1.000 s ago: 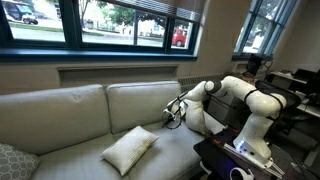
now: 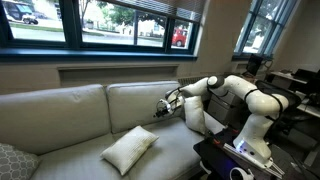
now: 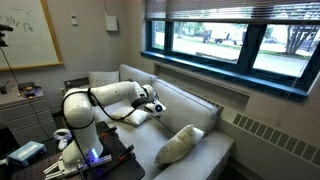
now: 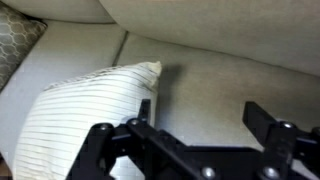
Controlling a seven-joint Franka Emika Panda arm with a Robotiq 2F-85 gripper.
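Observation:
My gripper (image 2: 160, 112) reaches out over the light grey couch (image 2: 60, 116), open and empty. In the wrist view, the two black fingers of the gripper stand wide apart with bare seat cushion between them. A white striped pillow (image 4: 85, 118) lies to the left in that view, partly behind the left finger. The same pale pillow (image 2: 130, 148) rests tilted on the middle seat in exterior view 1, and the pillow (image 3: 181, 145) is seen lying apart from the gripper in exterior view 2.
Another white pillow (image 2: 195, 113) leans at the couch end beside the arm. A patterned grey pillow (image 2: 15, 162) sits at the far left end. The couch backrest (image 4: 220, 25) rises ahead of the fingers. Open seat surface lies between gripper and striped pillow.
The gripper has shifted a little left and upward along the couch in exterior view 1. The pillows have not moved.

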